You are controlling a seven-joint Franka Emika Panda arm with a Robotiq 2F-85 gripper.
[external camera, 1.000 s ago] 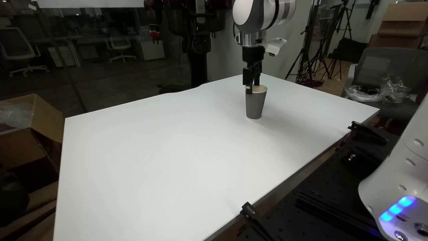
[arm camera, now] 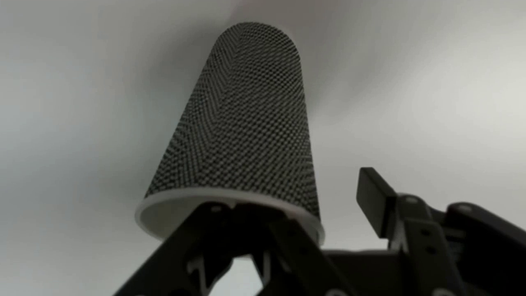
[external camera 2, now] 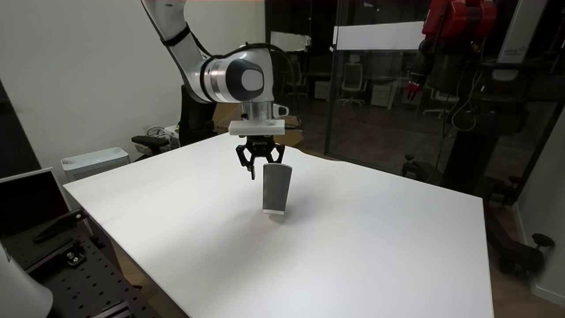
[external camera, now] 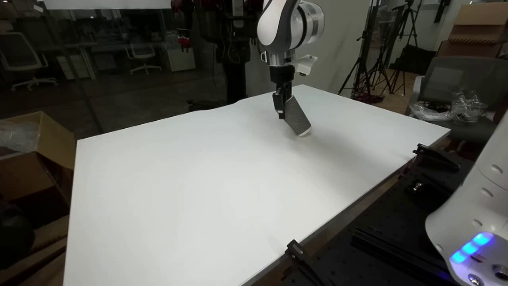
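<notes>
A grey paper cup (external camera: 298, 117) with a woven-look pattern and white rim leans at a slant over the white table (external camera: 190, 190). Its mouth tips toward my gripper (external camera 2: 265, 170), whose fingers stand apart. In the wrist view, one dark finger (arm camera: 246, 217) reaches into the cup's mouth, its tip partly hidden by the near wall. The other finger (arm camera: 377, 202) is outside, to the right, with a clear gap between it and the cup (arm camera: 251, 123). Whether the cup's lower edge touches the table is hard to tell.
The rest of the tabletop is bare. Black clamps (external camera: 297, 250) grip its edge near the robot base (external camera: 476, 228). A cardboard box (external camera: 38, 157) stands off the table at the left.
In exterior view 1, the arm and gripper have shifted left. The cup, upright a second ago, now tilts with its mouth drawn left and its bottom to the right.
</notes>
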